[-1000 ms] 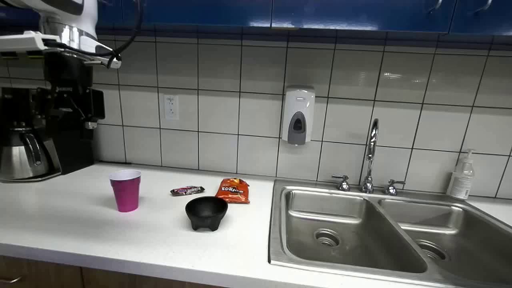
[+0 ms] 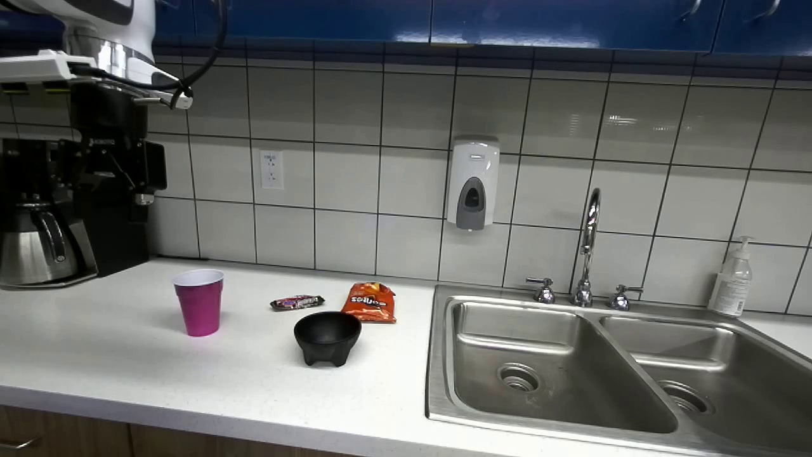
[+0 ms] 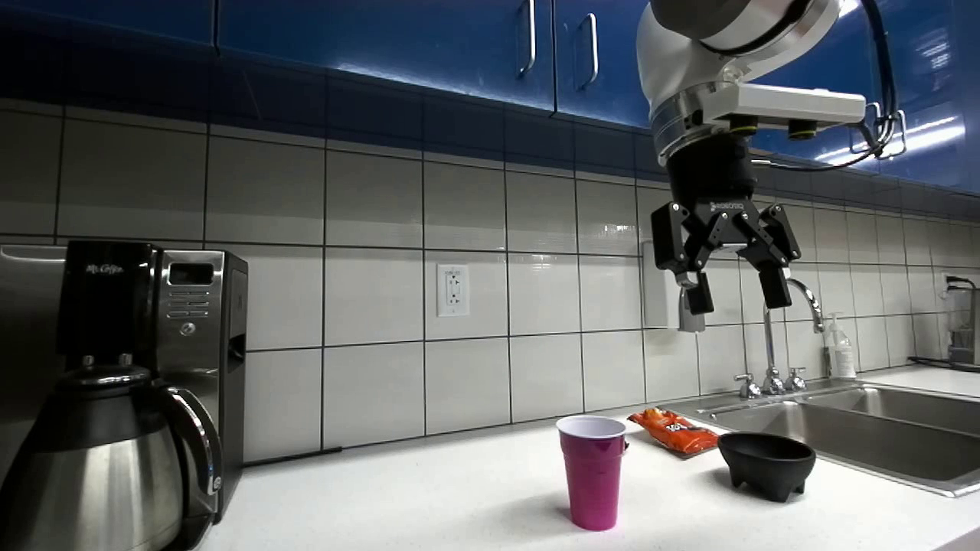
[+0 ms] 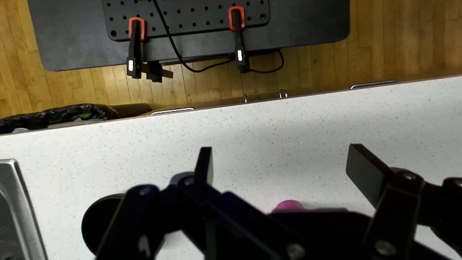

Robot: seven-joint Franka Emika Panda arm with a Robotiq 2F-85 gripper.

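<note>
My gripper hangs open and empty, high above the counter, its two fingers well apart. From the wrist view, the gripper has bare counter showing between its fingers. A pink cup with a white inside stands upright on the counter, and only a bit of the cup shows past the gripper's linkage. To its right is a black footed bowl, partly hidden in the wrist view. Behind the bowl lie an orange snack bag and a small dark wrapped bar.
A double steel sink with a faucet takes up the right side. At the left stands a coffee maker with a steel carafe. Blue cabinets hang overhead. The counter's front strip is clear.
</note>
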